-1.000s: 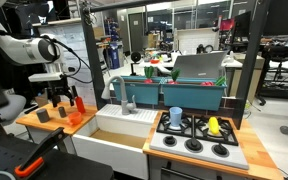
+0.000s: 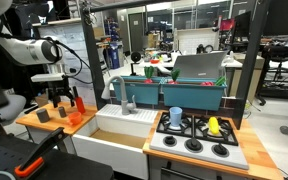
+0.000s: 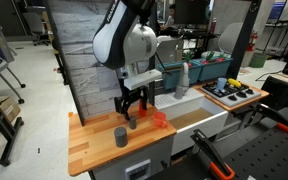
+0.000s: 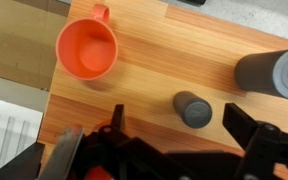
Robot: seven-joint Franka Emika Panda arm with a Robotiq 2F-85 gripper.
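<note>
Seen from the wrist, my gripper is open, its black fingers spread wide at the lower edge. A small dark grey cylinder (image 4: 192, 110) stands on the wooden counter in line with the gap, seen from above. In exterior view 2 the gripper (image 3: 132, 104) hangs low over the counter, close above the small cylinder (image 3: 133, 123). An orange-red cup (image 4: 87, 48) with a handle is at the upper left of the wrist view. A larger grey cylinder (image 4: 272, 73) sits at the right. Another red object (image 4: 66, 152) is partly hidden behind the left finger.
The open drawer (image 2: 114, 145) lies right of the wooden counter. Farther right, the stove (image 2: 194, 140) holds a blue cup (image 2: 175, 116) and a yellow object (image 2: 214, 126). A teal rack (image 2: 192, 95) stands behind the sink area.
Over the last second the arm has lowered slightly over the wooden counter. The cups and cylinders appear unmoved.
</note>
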